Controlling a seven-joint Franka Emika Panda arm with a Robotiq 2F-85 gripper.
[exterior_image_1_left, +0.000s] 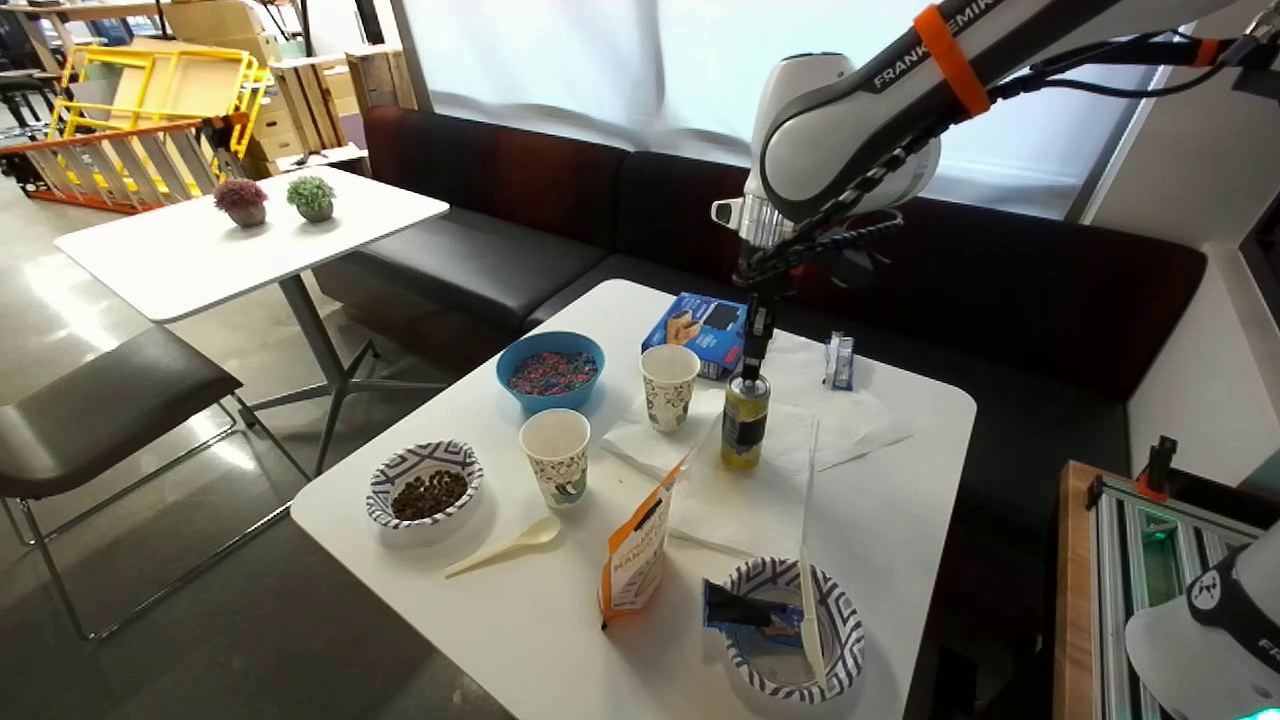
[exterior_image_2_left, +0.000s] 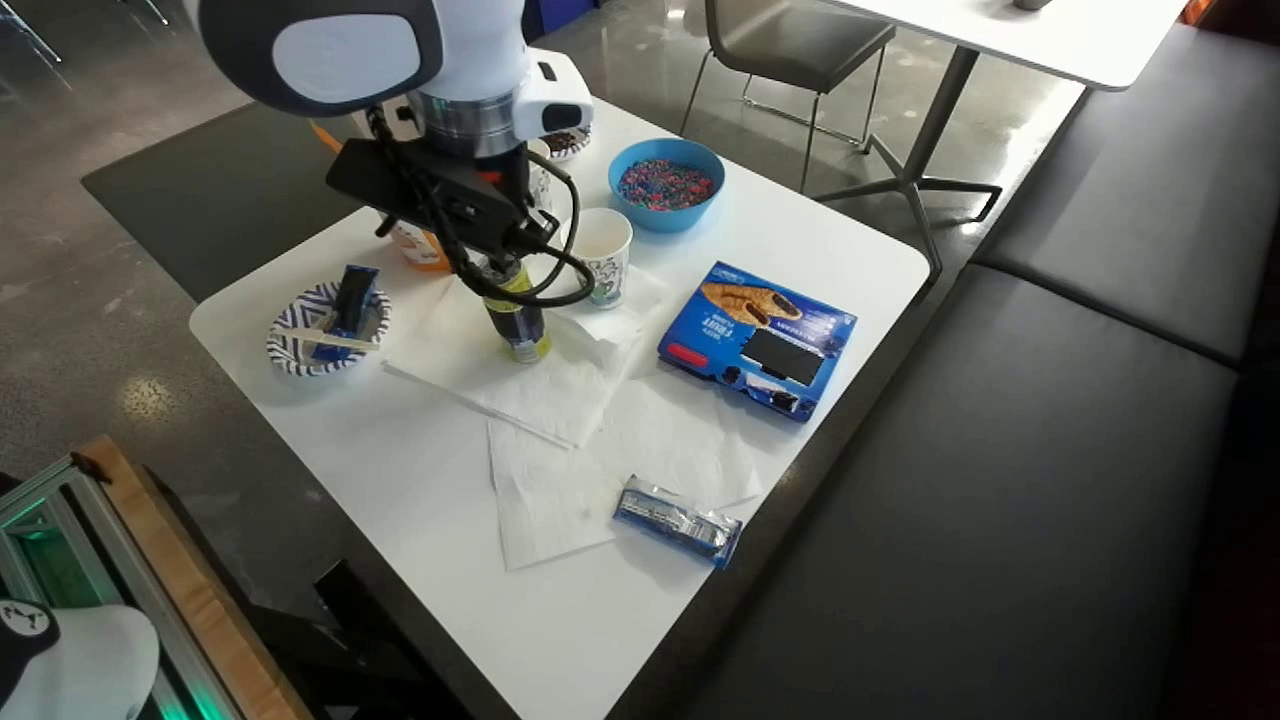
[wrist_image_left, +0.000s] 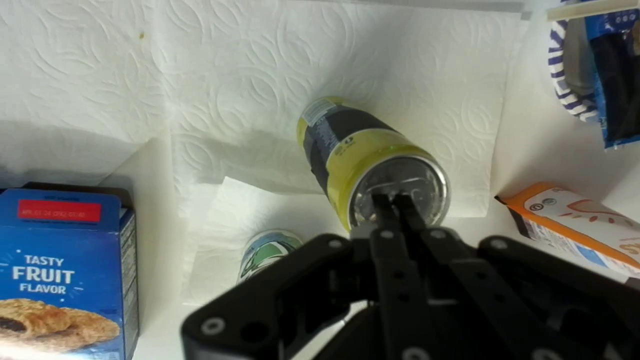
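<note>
A yellow can with a dark band (exterior_image_1_left: 744, 434) stands on white paper towels (wrist_image_left: 240, 108) spread over the table. Its metal top (wrist_image_left: 420, 180) faces me in the wrist view. My gripper is over that top, its narrow black fingers close together at the pull tab. They are shut on the tab, though the thin contact itself is mostly covered by the fingertips. From the side, the gripper (exterior_image_1_left: 753, 370) points down onto the can's top. The hand and cables partly cover the can (exterior_image_2_left: 523, 329) in the second exterior view.
Two paper cups (exterior_image_1_left: 668, 386) and an orange-white pouch (exterior_image_1_left: 636, 558) stand close to the can. A blue box (exterior_image_2_left: 758, 342), a blue bowl (exterior_image_1_left: 551, 371) and patterned bowls (exterior_image_1_left: 426, 482) lie farther out. A wrapped bar (exterior_image_2_left: 679, 521) rests on the towels.
</note>
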